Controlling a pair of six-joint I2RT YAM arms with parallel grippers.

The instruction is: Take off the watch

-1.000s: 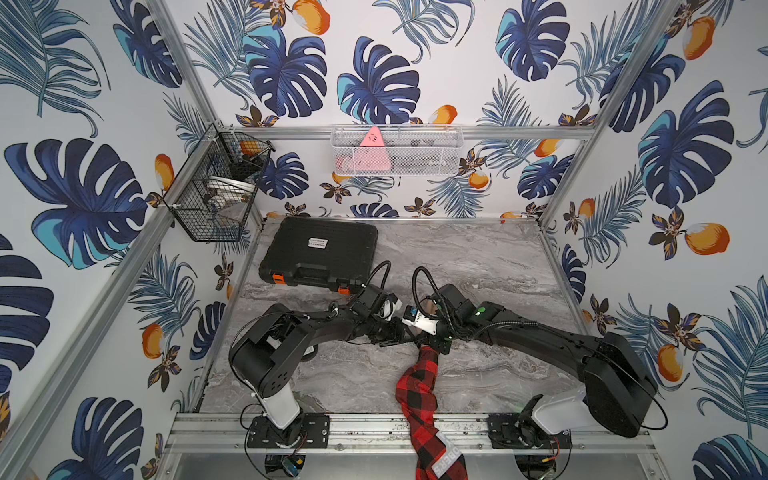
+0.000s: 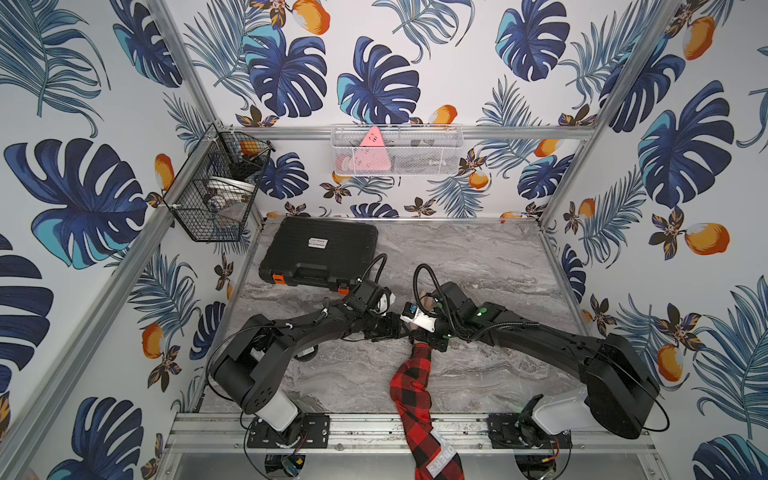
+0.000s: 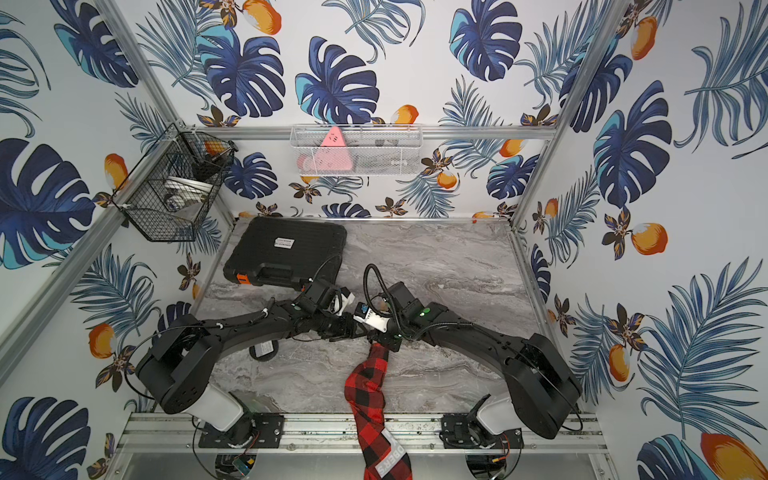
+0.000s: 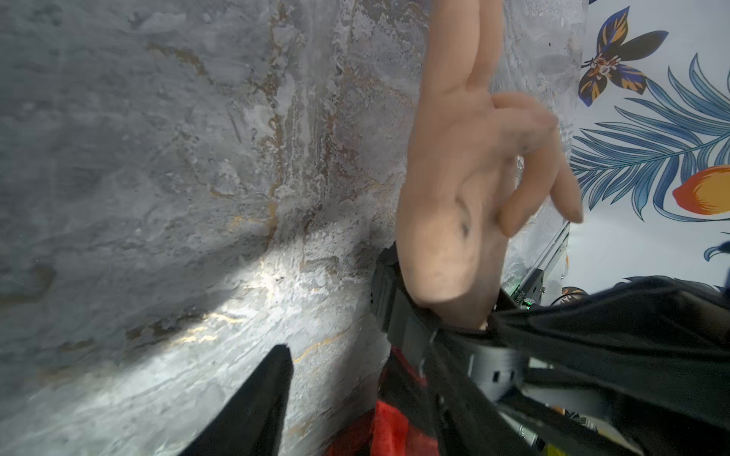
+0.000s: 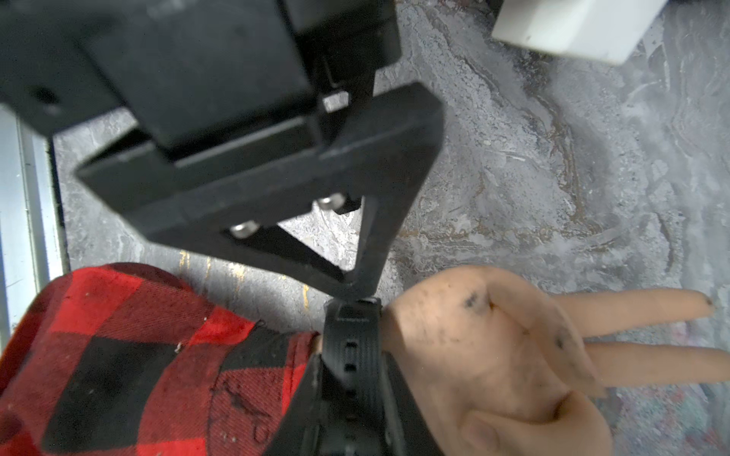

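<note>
The black watch strap runs around the wrist of a mannequin hand in the right wrist view, between palm and sleeve. My right gripper is shut on the watch; a black triangular finger presses its upper side. The watch face is not clearly visible. In the left wrist view, the hand stretches away from me with my right arm's dark parts around its wrist. My left gripper stands open to the left of that wrist, with a gap and no object between its fingers.
A red-and-black plaid sleeve extends toward the front edge. Behind the left arm lies a black case. A round dark object sits beneath the left arm. The right rear table is clear.
The left arm has swung slightly left, and its gripper has drawn back from the wrist. The right gripper and sleeve have shifted slightly left since a second ago.
</note>
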